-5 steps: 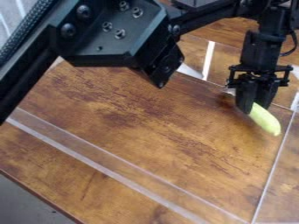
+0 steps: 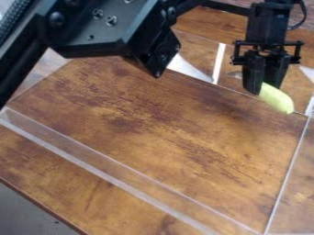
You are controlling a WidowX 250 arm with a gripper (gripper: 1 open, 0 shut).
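Observation:
My black gripper [image 2: 262, 75] is at the upper right of the camera view, shut on a pale yellow-green elongated object [image 2: 276, 99], which looks like a toy vegetable. The object slants down to the right from between the fingers, over the wooden surface near a taped line. Its upper end is hidden by the fingers, and I cannot tell whether it touches the surface.
The wooden table [image 2: 147, 147] is clear across the middle and lower part, marked with translucent tape lines. My arm's dark links cross the top left. The table's edge runs along the lower left, with grey floor beyond.
The gripper and the object in it have moved up in the view, away from the middle of the table. The upper arm links have shifted up and left.

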